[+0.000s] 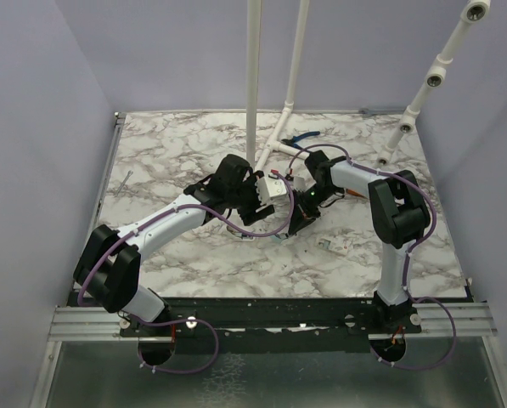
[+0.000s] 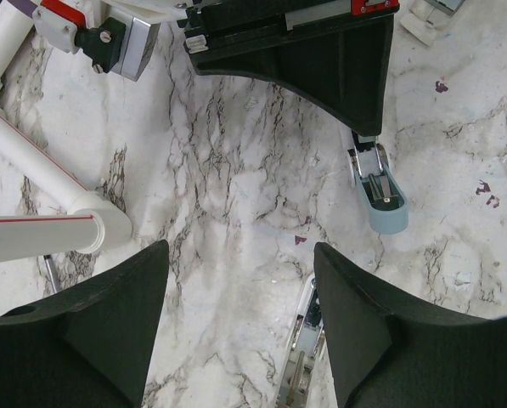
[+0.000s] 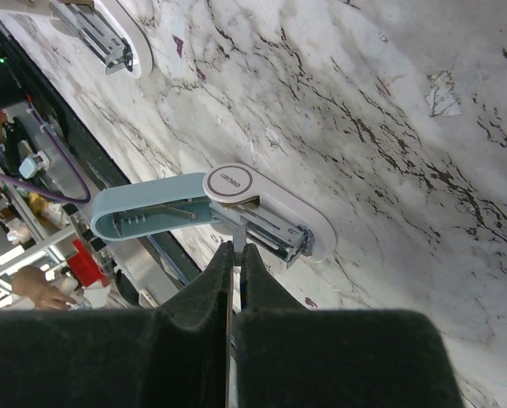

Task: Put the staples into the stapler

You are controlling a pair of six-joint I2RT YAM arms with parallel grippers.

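In the right wrist view a blue-and-white stapler lies folded open, its blue half (image 3: pixel 147 206) hinged at the round cap from the white half (image 3: pixel 308 217), whose metal channel (image 3: pixel 274 231) is exposed. My right gripper is shut, tips at that channel near the hinge. A small pale grey sliver shows at the tips; whether it is a staple strip held there is unclear. The left wrist view shows the stapler's blue end (image 2: pixel 389 218) beneath the right fingers. My left gripper stands open above the table, nothing between its fingers.
A second opened stapler (image 2: pixel 299 361) lies partly hidden beneath a left finger. Pale flat pieces (image 1: pixel 334 246) lie to the right in the top view. Blue-handled pliers (image 1: pixel 300 138) and white pipes (image 1: pixel 274 136) are at the back. The front left of the table is clear.
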